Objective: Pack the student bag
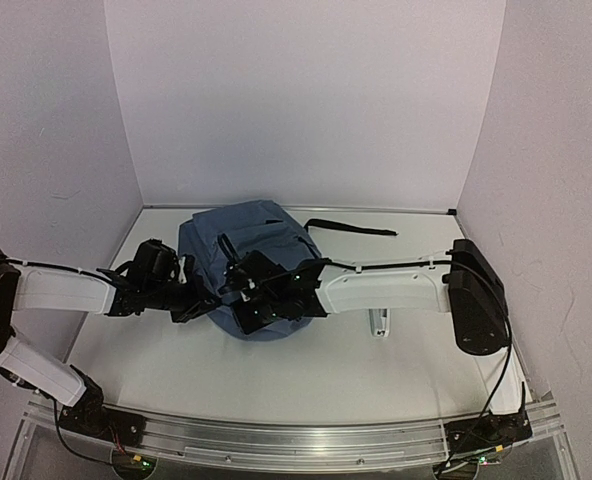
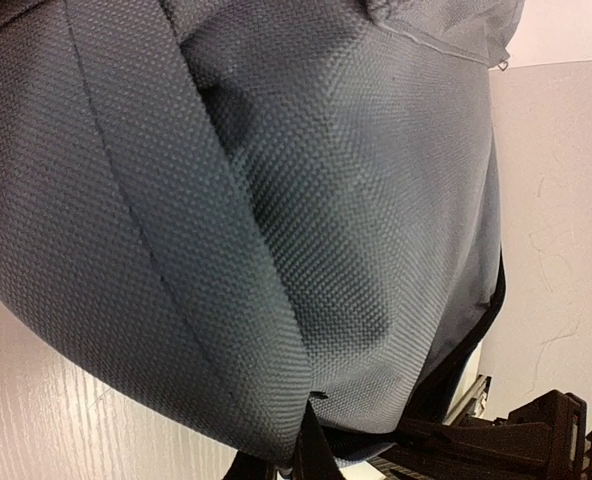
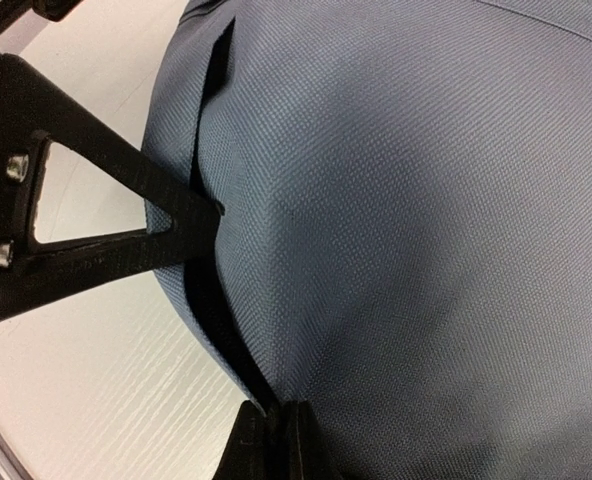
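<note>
The blue-grey student bag (image 1: 251,218) lies on the left half of the white table, its near edge under both grippers. My left gripper is shut on the fabric at that edge. A little to its right, my right gripper pinches the bag's zipper pull where a dark slit in the fabric (image 3: 219,310) ends. Seen from the right wrist, one black left finger (image 3: 181,215) reaches over the outer fabric to the slit. The bag's inside is hidden.
A black strap (image 1: 351,228) stretches right from the bag across the table. Under the right arm, a small white object (image 1: 379,322) lies partly covered. The front and right of the table (image 1: 276,385) are otherwise clear; walls stand on three sides.
</note>
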